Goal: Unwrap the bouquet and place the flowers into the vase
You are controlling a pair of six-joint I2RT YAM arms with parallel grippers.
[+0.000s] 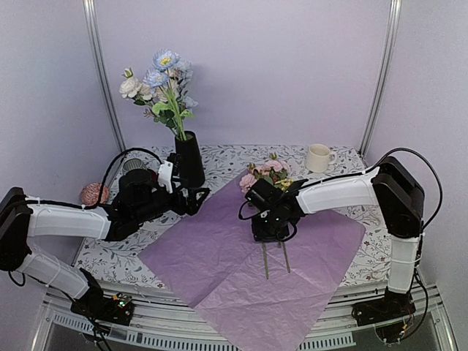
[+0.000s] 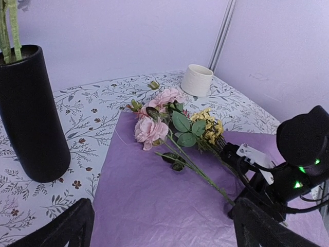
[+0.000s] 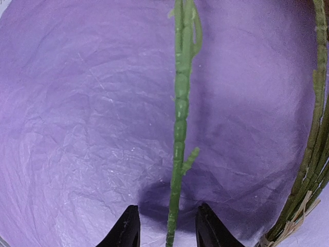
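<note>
Blue and white flowers [image 1: 165, 76] stand in the tall black vase [image 1: 189, 159] at the back left. On the purple paper [image 1: 219, 252] lie pink roses [image 2: 151, 130] and a yellow flower bunch [image 2: 208, 126], heads toward the back. My right gripper is low over the paper, its fingers part open; a green stem [image 3: 181, 108] runs between its fingertips with gaps on both sides. Darker stems [image 3: 313, 134] lie to its right, outside the fingers. My left gripper [image 1: 199, 200] stands open and empty just in front of the vase.
A white mug [image 1: 319, 158] is at the back right. A wire-mesh holder [image 1: 133, 165] and a woven ball [image 1: 93, 194] sit at the left, behind the left arm. The front left of the paper is clear.
</note>
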